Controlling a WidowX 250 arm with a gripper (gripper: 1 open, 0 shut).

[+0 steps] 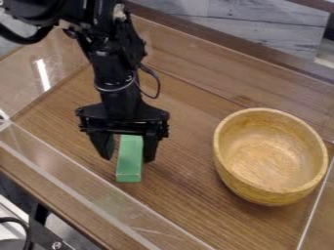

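A green block (129, 164) stands out on the wooden table at the centre-left. Over it is my black gripper (128, 146), open, with its fingers lowered on either side of the block's upper end. Whether the fingers touch it cannot be told from this angle.
A yellow wooden bowl (268, 154) takes up the right side of the table. The wood behind the gripper and around the block is clear. The table's near edge runs along the lower left, with cables and a white surface beyond it.
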